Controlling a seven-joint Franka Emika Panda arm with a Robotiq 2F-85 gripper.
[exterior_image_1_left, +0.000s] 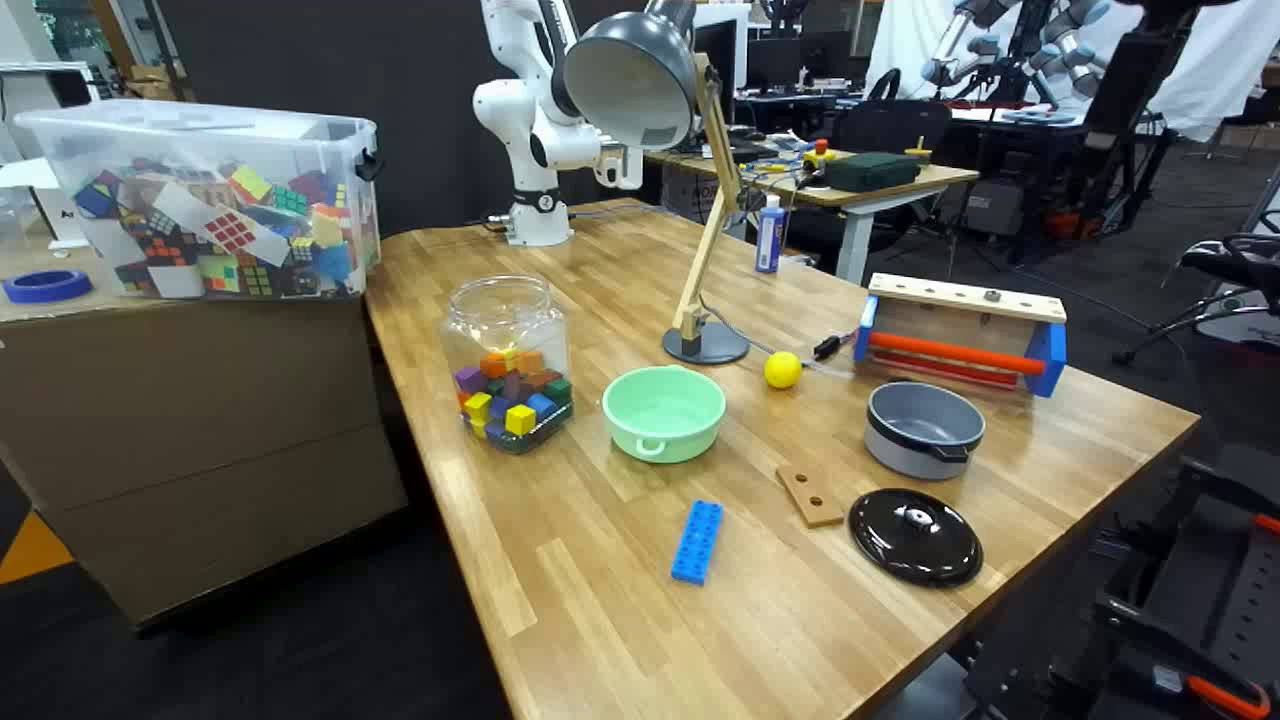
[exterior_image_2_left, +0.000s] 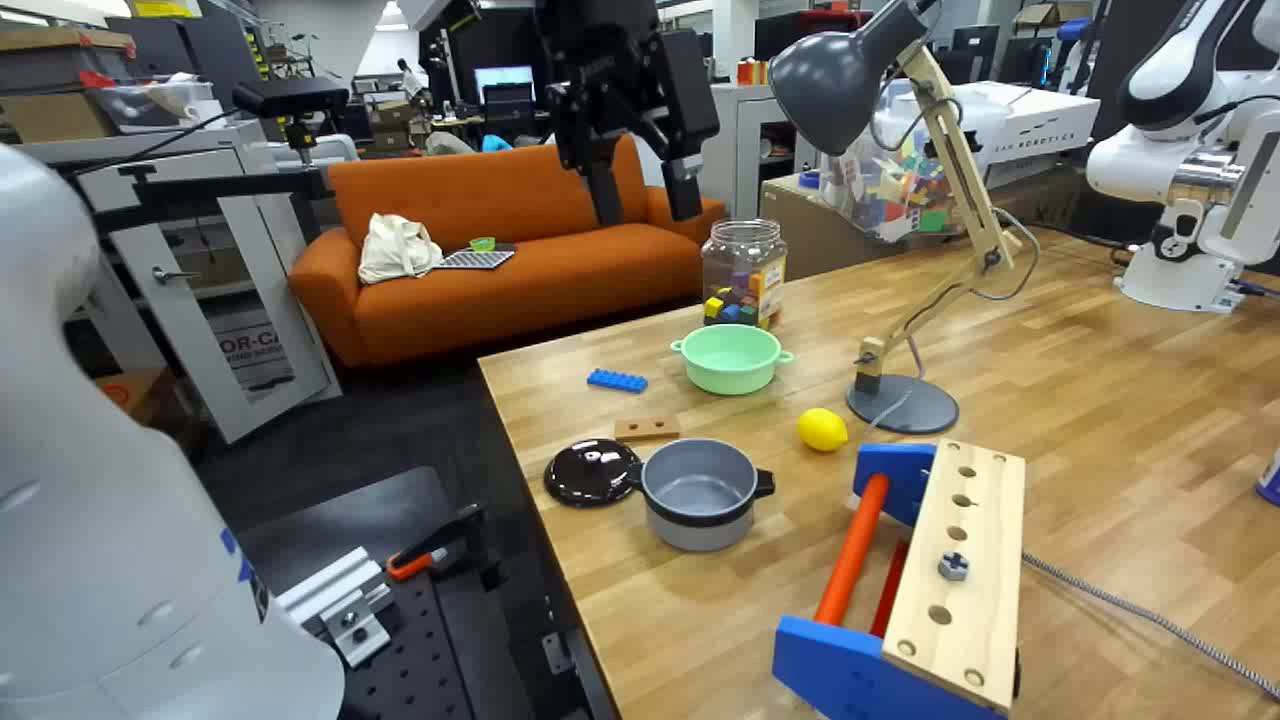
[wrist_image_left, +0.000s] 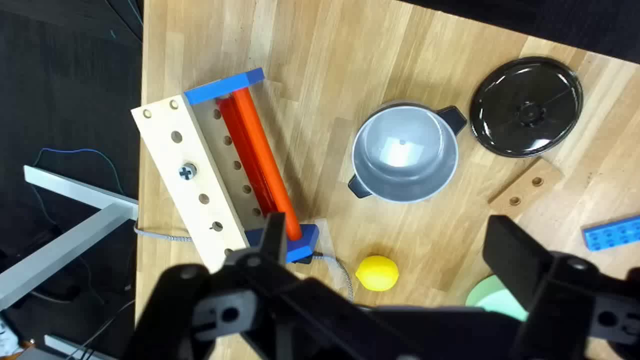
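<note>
High over the table, my gripper stands open, its fingers wide apart with nothing between them. Below it in the wrist view are the empty grey pot, with black handles, and a yellow lemon. The black lid lies flat beside the pot. A light green bowl sits mid-table, empty as far as shows. Near it are a blue studded brick and a small wooden piece with two holes. My fingers touch none of these.
A wooden toy bench with blue ends and orange-red bars carries one bolt. A lamp rises behind the bowl, its head overhanging. A clear jar of coloured blocks stands left. Bare tabletop lies in front of the blue brick.
</note>
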